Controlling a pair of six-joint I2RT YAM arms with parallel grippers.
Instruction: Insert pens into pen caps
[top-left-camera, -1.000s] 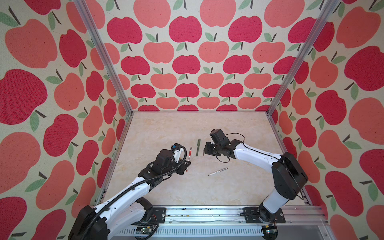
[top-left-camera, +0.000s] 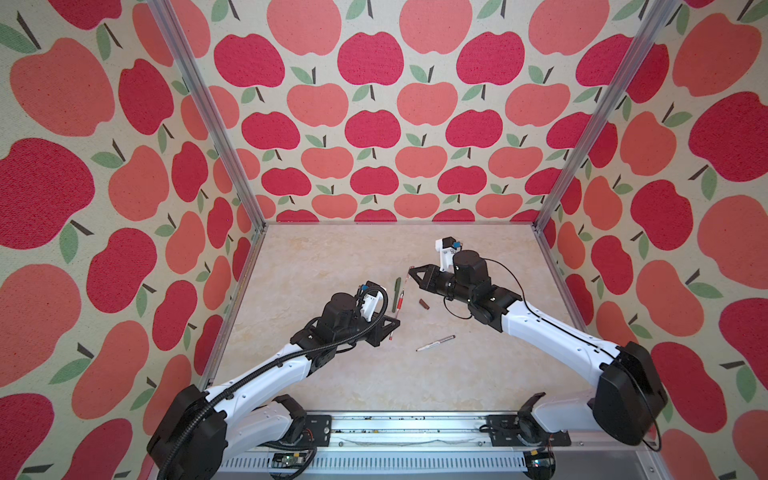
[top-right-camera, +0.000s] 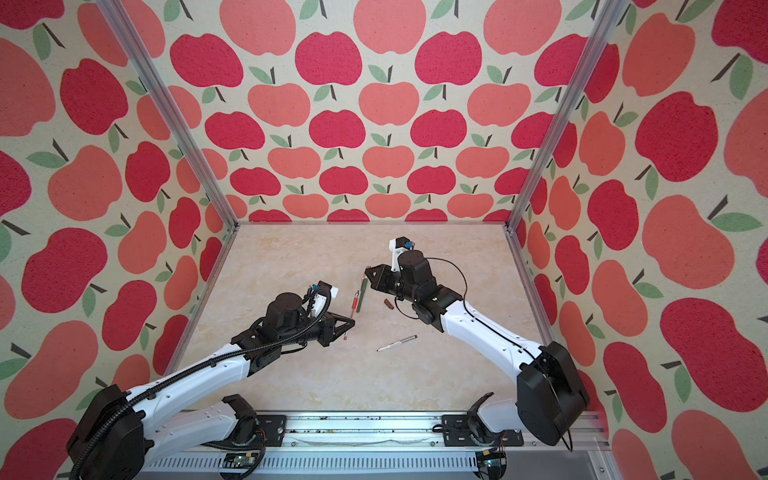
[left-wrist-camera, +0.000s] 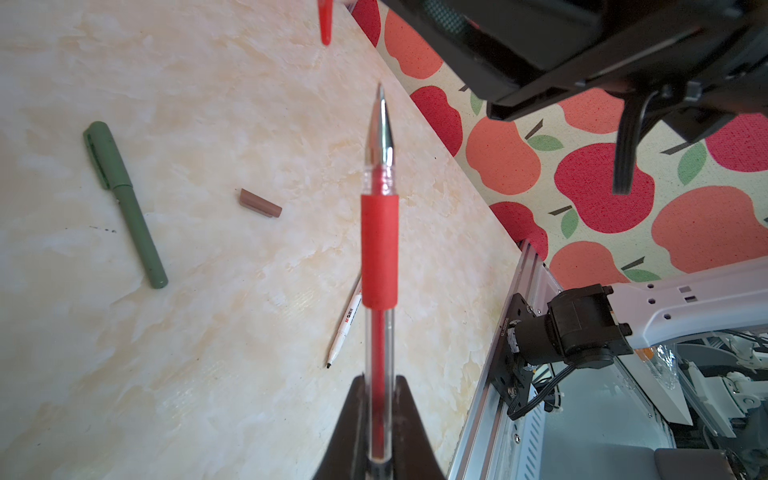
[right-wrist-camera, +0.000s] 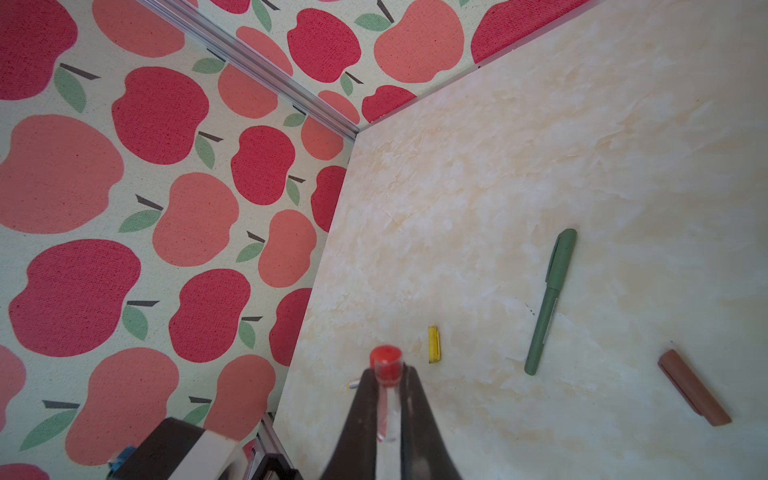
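A clear pen with a red grip and metal tip (left-wrist-camera: 379, 252) stands between the fingers of my left gripper, which is shut on it. Its bare tip points up and away from that gripper. A clear cap with a red end (right-wrist-camera: 386, 364) is pinched in my right gripper; its lower part is partly covered by the blurred fingers. In the left wrist view only a red strip of the cap (left-wrist-camera: 325, 20) shows, near the top edge, apart from the pen tip. From above, my right gripper (top-left-camera: 413, 275) is farther back than my left gripper (top-left-camera: 393, 322).
On the table lie a green pen with its cap on (left-wrist-camera: 136, 212), a brown cap (left-wrist-camera: 261, 202) and a white marker (top-left-camera: 436, 343). A small yellow cap (right-wrist-camera: 434, 344) lies there too. Free tabletop surrounds them.
Both arms have moved: my left gripper has shifted right with the red pen, while the right gripper has gone up and turned, keeping the cap. Pen and cap are closer together now.
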